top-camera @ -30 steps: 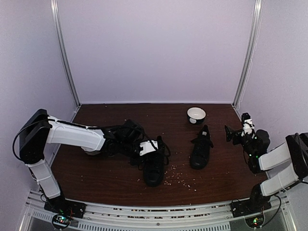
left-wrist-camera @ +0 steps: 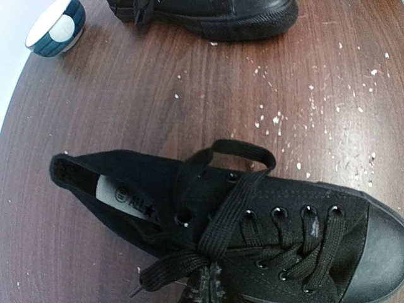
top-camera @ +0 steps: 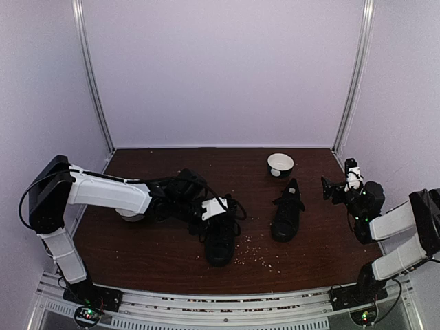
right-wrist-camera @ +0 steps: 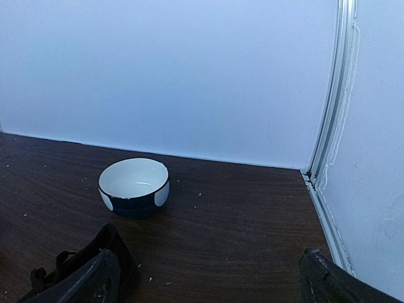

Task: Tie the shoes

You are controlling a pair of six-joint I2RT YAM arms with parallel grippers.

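Note:
A black canvas shoe [top-camera: 220, 244] lies toe to the front at the table's middle, its laces [left-wrist-camera: 240, 189] looped loosely across the top. My left gripper [top-camera: 206, 223] is down on that shoe's lacing; its fingertips show at the bottom edge of the left wrist view among the laces, shut, though whether a lace is between them is unclear. A second black shoe [top-camera: 285, 220] lies to the right, its upper part also at the lower left of the right wrist view. My right gripper [top-camera: 328, 190] hovers near the right edge, open and empty.
A bowl [top-camera: 280, 165] stands at the back right behind the second shoe. Small white crumbs are scattered on the table [top-camera: 316, 261] between and around the shoes. Walls enclose the back and sides. The front right and back left of the table are fairly clear.

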